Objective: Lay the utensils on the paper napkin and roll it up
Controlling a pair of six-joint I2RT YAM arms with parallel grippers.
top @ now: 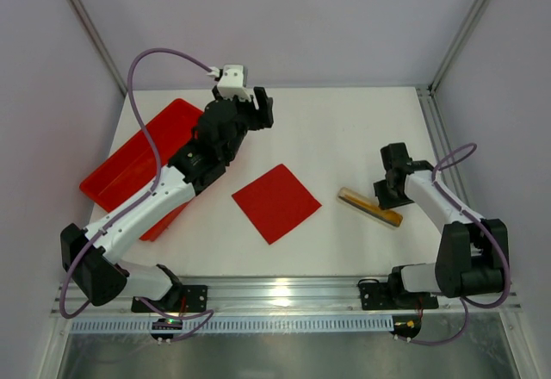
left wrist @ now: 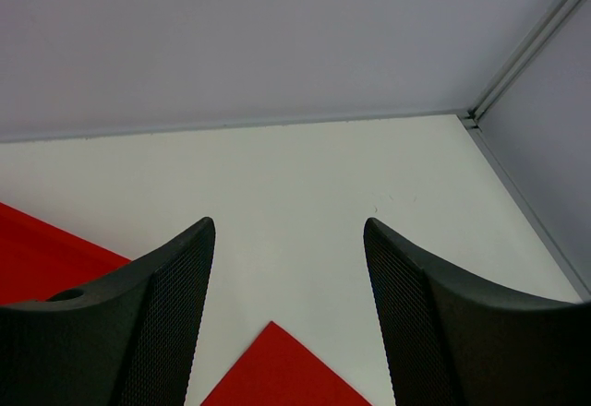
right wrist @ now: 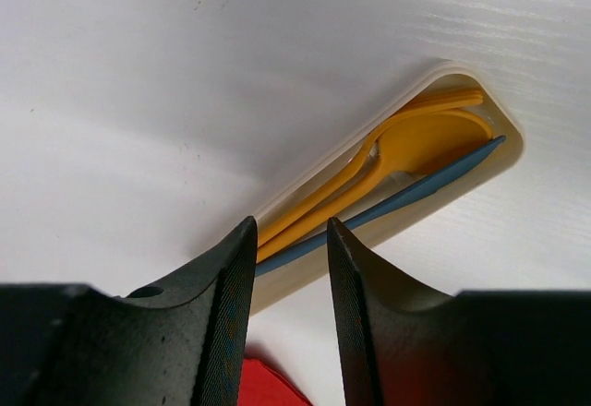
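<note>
A red square napkin (top: 276,203) lies flat and unrolled in the middle of the table, with no utensils on it. To its right is a narrow beige tray (right wrist: 515,137) holding a yellow spoon (right wrist: 427,143), a second yellow utensil (right wrist: 328,190) whose head is partly hidden, and a blue utensil (right wrist: 406,196). Over that tray my right gripper has its fingers parted, and no utensil is clearly gripped. My left gripper hangs high above the table's back left area, open and empty.
At the left stands a long red bin (top: 129,172), partly covered by the left arm. Bare white table (top: 336,129) stretches behind the napkin and the tray. Walls border the table at the back and sides.
</note>
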